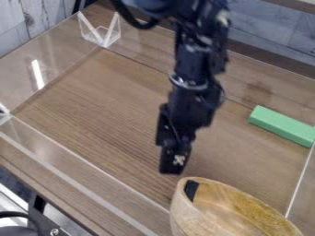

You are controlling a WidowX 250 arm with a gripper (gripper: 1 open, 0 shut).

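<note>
My black gripper (174,144) reaches down from the top of the view to low over the wooden table (87,111), its fingers open and pointing downward. It is just above and left of a large tan oval container (240,217) at the bottom right, which has a black patch on its left rim. The motion blur and dark shape hide whether anything lies under the fingertips.
A green block (282,126) lies at the right. A clear V-shaped stand (101,29) stands at the back left. The middle of the table is clear.
</note>
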